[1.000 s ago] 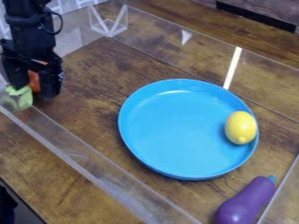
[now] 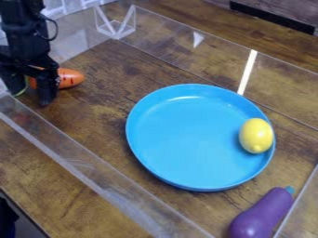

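My black gripper [image 2: 30, 82] is at the far left, low over the wooden table. An orange carrot [image 2: 67, 77] lies at its fingers, partly hidden behind them, with a little green showing at the left. The fingers look open; whether they touch the carrot I cannot tell.
A blue plate [image 2: 187, 139] fills the centre right, with a yellow egg-shaped object [image 2: 256, 136] on its right side. A purple eggplant [image 2: 258, 214] lies at the lower right. Clear walls border the area. The table between gripper and plate is clear.
The gripper has shifted slightly left. More of the carrot's orange body now shows to its right, and less of the green end shows.
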